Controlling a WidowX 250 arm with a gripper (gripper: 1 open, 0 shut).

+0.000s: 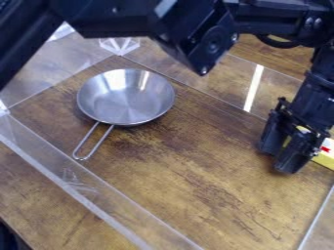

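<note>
My black gripper [287, 146] is low at the right side of the wooden surface, over a yellow object [323, 156] that is mostly hidden behind it. Whether its fingers are open or closed on that object cannot be seen. A steel pan [125, 93] with a wire handle lies to the left, apart from the gripper, its handle pointing toward the lower left.
Clear plastic walls border the wooden surface [170, 186] on the left, back and right. The arm spans the top of the view. The middle and front of the surface are clear.
</note>
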